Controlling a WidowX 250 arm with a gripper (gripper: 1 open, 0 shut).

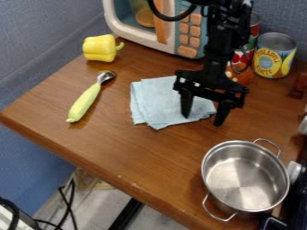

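Note:
My black gripper (203, 110) hangs low over a folded light-blue cloth (156, 101), its two fingers spread apart, their tips down at the cloth's right part. Whether they touch the cloth or pinch any of it I cannot tell.
A yellow pepper (100, 48) and a green-handled scoop (84, 101) lie at left. A toy microwave (135, 18) and cans (275, 56) stand at the back. A steel pot (245, 180) sits front right. The front left of the table (120, 144) is clear.

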